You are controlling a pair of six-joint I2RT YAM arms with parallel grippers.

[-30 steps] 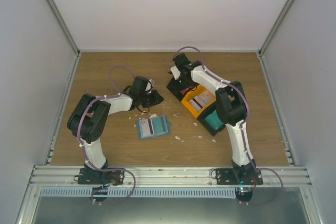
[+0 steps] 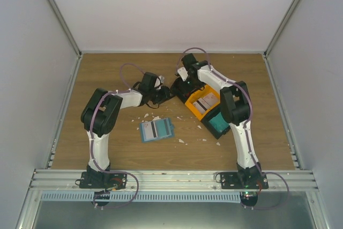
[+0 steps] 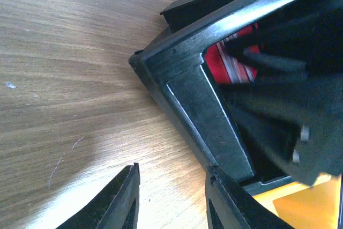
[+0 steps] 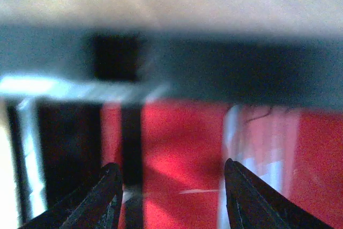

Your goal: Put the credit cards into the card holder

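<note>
Red cards (image 3: pixel 218 66) lie in the black bin (image 3: pixel 182 52), the farthest of three bins in a slanting row. My right gripper is over them, its fingers apart; the red surface (image 4: pixel 182 138) shows between and beyond the tips, and I see no card clasped. From above, that gripper largely covers the red cards. My left gripper stands part open at the near left corner of this bin, with only bare wood between its fingers. A light blue holder (image 2: pixel 157 140) with pale and teal cards lies flat on the table at front left.
The orange bin (image 2: pixel 194 109) holds pale cards with a dark stripe. In front of it, another dark bin (image 2: pixel 210 128) contains a teal card (image 2: pixel 218 122). Small white scraps (image 2: pixel 181 141) dot the wood. Both side edges of the table are clear.
My left gripper has shifted right, toward the black bin.
</note>
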